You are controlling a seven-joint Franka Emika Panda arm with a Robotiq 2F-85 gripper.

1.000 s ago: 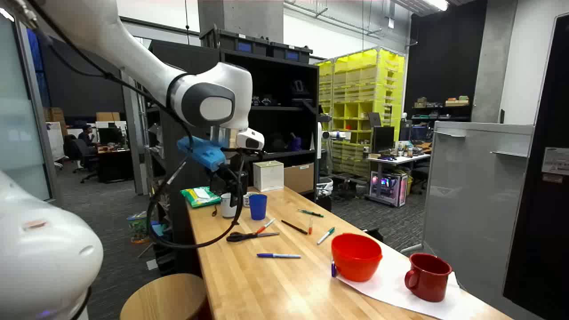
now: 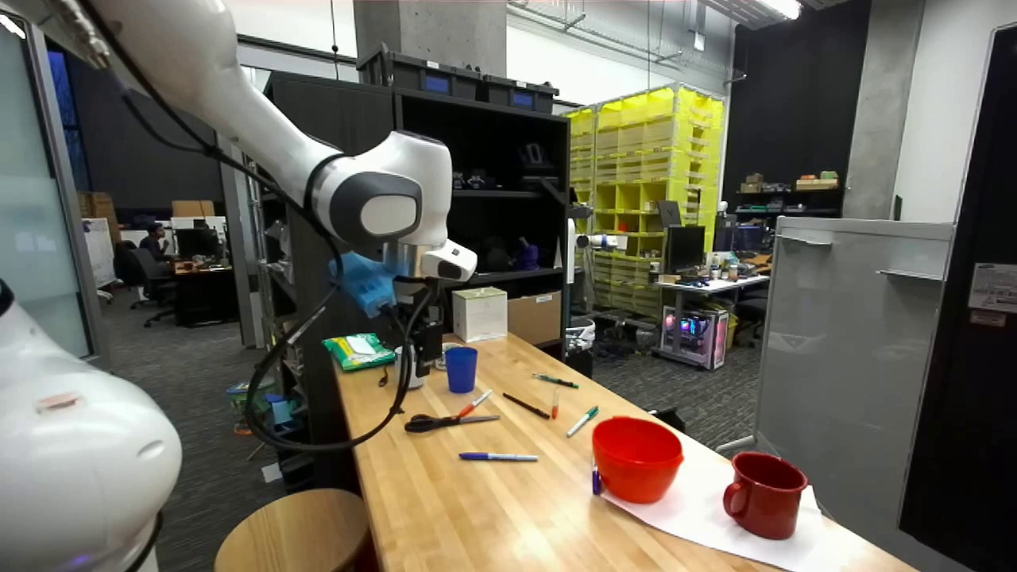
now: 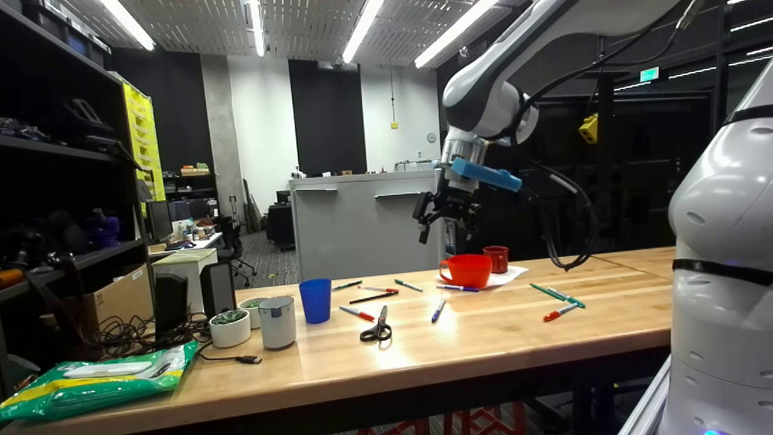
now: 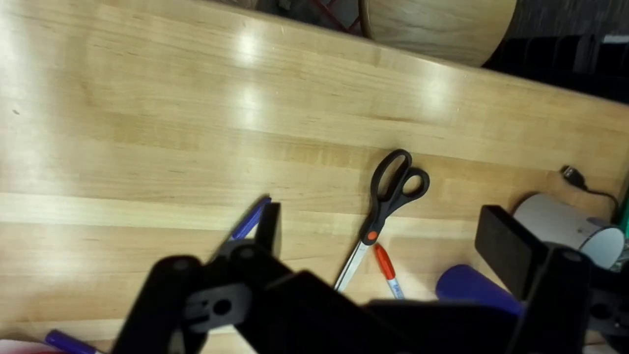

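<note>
My gripper hangs above the table, its two black fingers wide apart and nothing held between them. In the wrist view, black-handled scissors (image 4: 383,207) lie below the gap, with an orange-capped marker (image 4: 386,263) beside their blades. A blue-capped pen (image 4: 250,219) shows by the left finger. The blue cup (image 4: 474,288) is partly covered by the right finger, and the grey-white mug (image 4: 566,227) lies past it. Exterior view 2 has the gripper (image 3: 443,217) clear of the tabletop, with the blue cup (image 3: 316,301) upright.
A red bowl-shaped cup (image 2: 636,459) and a dark red mug (image 2: 765,496) stand on white paper (image 2: 686,519). Several pens are scattered about. Small potted plants (image 3: 230,327) and a green packet (image 3: 101,380) crowd one end. The table's near stretch (image 2: 448,529) is bare.
The arm's wrist has come down slightly and turned, swinging the blue part on it around. My gripper now covers more of the white mug in exterior view 1. The table objects stayed put.
</note>
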